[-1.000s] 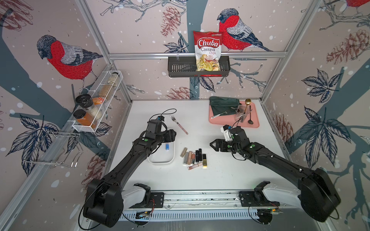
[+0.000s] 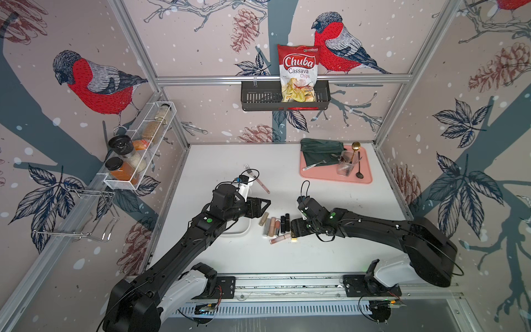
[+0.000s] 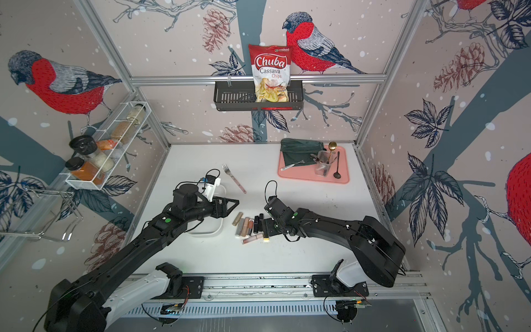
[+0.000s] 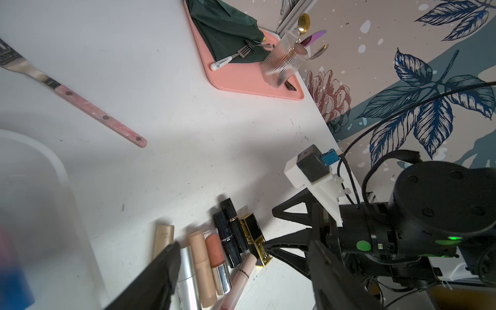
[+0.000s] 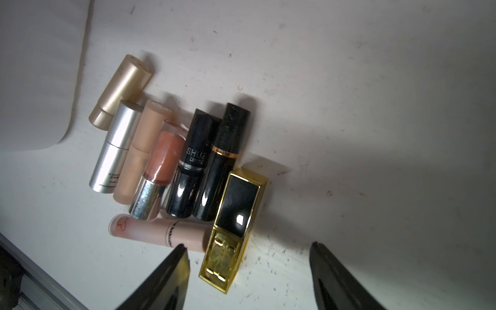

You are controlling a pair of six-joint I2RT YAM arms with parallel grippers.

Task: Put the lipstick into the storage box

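Several lipsticks lie grouped mid-table: a gold-black one (image 5: 232,227), two black ones (image 5: 192,160), a coral one (image 5: 160,162), beige (image 5: 137,165), silver (image 5: 109,168), champagne (image 5: 116,93) and pale pink (image 5: 149,231) ones. My right gripper is over the gold-black lipstick, fingers apart on either side of it; contact is not clear. My left gripper (image 2: 255,208) stands open above the table between the white storage box (image 4: 62,196) and the lipsticks, nothing between its fingers. The box is partly hidden by my left arm in the top views.
A pink-handled fork (image 4: 100,111) lies behind the box. A pink tray (image 2: 362,174) with cloth, cutlery and a cup sits back right. Racks hang on the left wall, a basket with chips on the back wall. The table is clear right of the lipsticks.
My right gripper has moved left and forward, down onto the gold-black lipstick. My left gripper has moved right and toward the front, from over the box to its right side.
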